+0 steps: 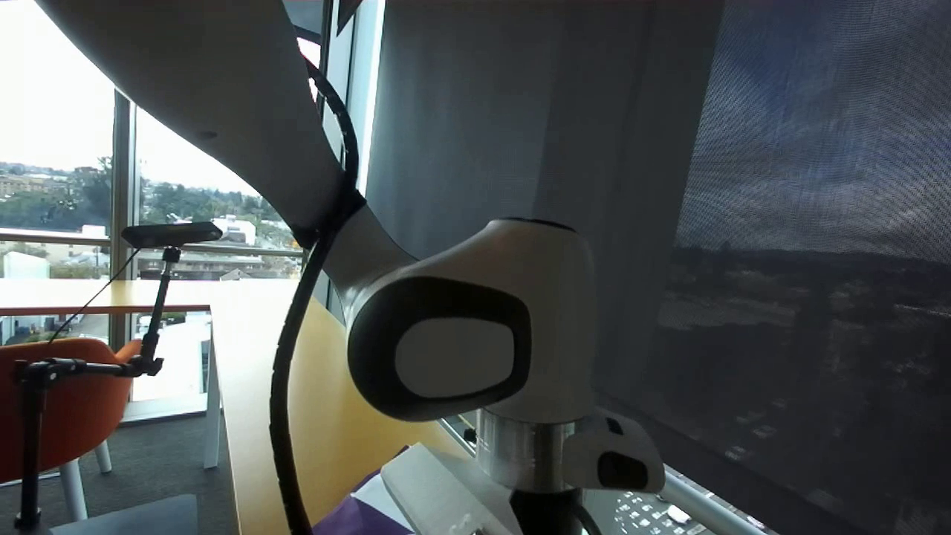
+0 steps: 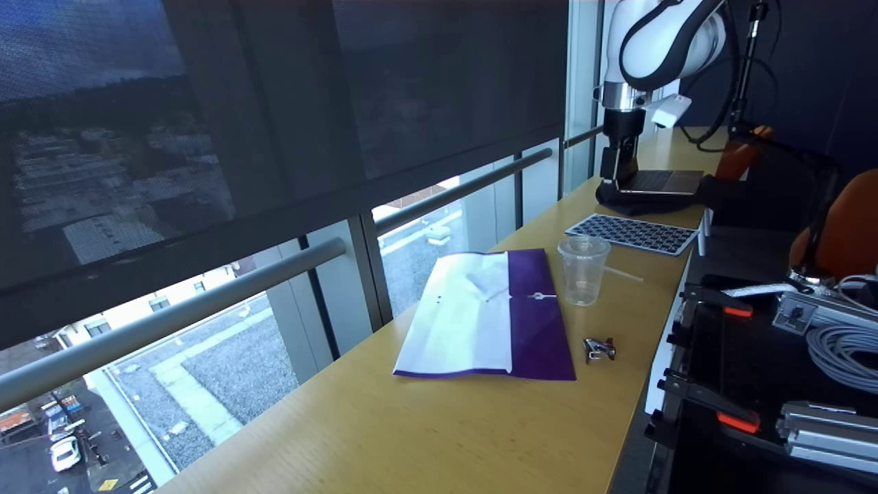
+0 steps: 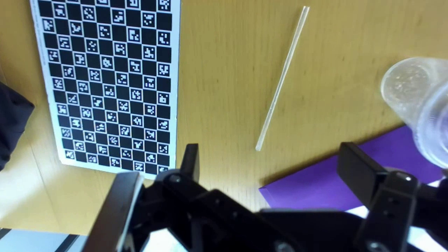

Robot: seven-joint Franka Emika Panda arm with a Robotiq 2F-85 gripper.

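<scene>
Seen in the wrist view, my gripper is open above the wooden table, its fingers wide apart and nothing between them. A thin clear straw (image 3: 281,82) lies on the table ahead of the gap. To the right is a clear plastic cup (image 3: 405,82), also upright in exterior view 2 beside the purple folder (image 2: 539,337). A checkered marker board (image 3: 107,90) lies flat to the left. Exterior view 2 has my gripper (image 2: 614,174) near the far end of the table, by the laptop (image 2: 662,181). The gripper's fingers are out of frame in exterior view 1.
White paper (image 2: 465,313) covers much of the folder. A small metal clip-like object (image 2: 599,349) sits near the table's edge. Black cloth (image 3: 12,121) lies left of the board. A window rail (image 2: 461,189) runs along the table; the near tabletop is clear.
</scene>
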